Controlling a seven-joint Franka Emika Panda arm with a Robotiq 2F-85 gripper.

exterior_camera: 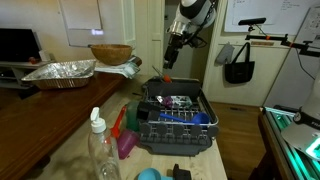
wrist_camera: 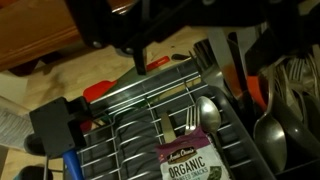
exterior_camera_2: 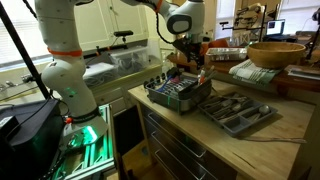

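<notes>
My gripper shows as dark shapes along the top of the wrist view, its fingers apart and no object visible between them. It is above a black wire dish rack (exterior_camera_2: 180, 96) on the counter. Inside the rack are a spoon (wrist_camera: 210, 115), a fork (wrist_camera: 191, 119) and a snack packet (wrist_camera: 190, 160) reading "Organic". Beside the rack is a dark cutlery tray (exterior_camera_2: 240, 116) holding several utensils. The gripper can be made out in both exterior views.
A clear bottle (exterior_camera: 103, 150) and a light-blue cup (exterior_camera: 149, 174) stand near the rack. Farther along the wooden counter are a foil tray (exterior_camera: 60, 73) and a wooden bowl (exterior_camera_2: 275, 53). A robot arm is behind the rack. The counter's front right is mostly bare.
</notes>
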